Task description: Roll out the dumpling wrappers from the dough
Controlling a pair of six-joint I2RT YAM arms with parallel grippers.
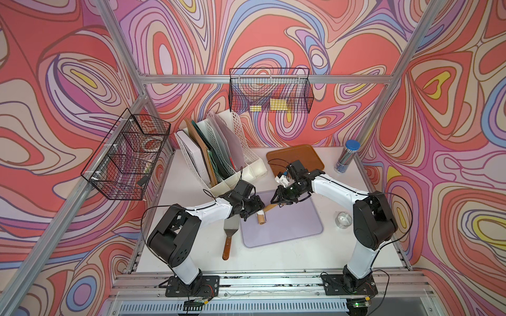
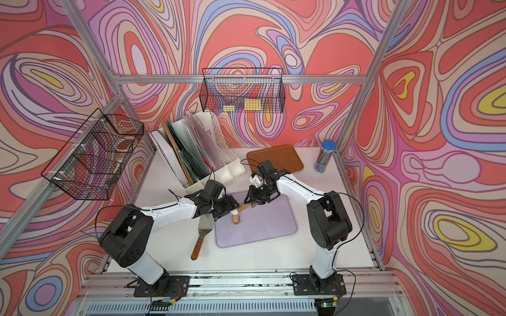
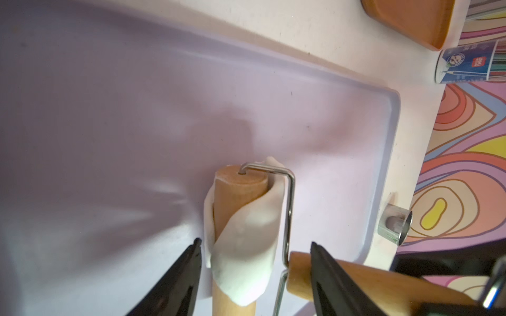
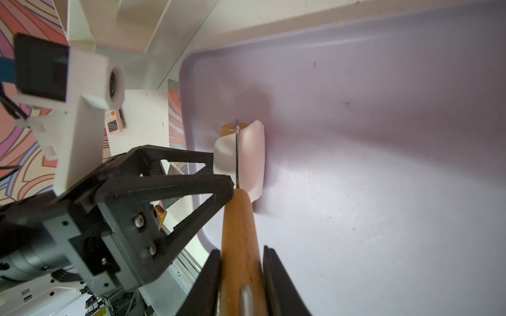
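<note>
My right gripper is shut on the wooden handle [image 4: 239, 226] of a roller with a bent metal rod. The wooden roller [image 3: 238, 189] rests on the lilac board [image 3: 147, 115], near its left side. White dough [image 3: 247, 252] is wrapped around the roller instead of lying flat. In the left wrist view, my left gripper is open, its fingertips on either side of the dough and roller; the right fingertip overlaps the handle's end. From the right wrist view, the left fingers [image 4: 208, 181] reach in beside the dough, though contact is hard to tell.
A spatula [image 1: 227, 239] lies left of the board, close to the left forearm. To the right stands a metal cup [image 1: 343, 220]. A brown tray [image 1: 308, 156] and a blue-lidded container [image 1: 346, 156] are farther back. The board's right half is bare.
</note>
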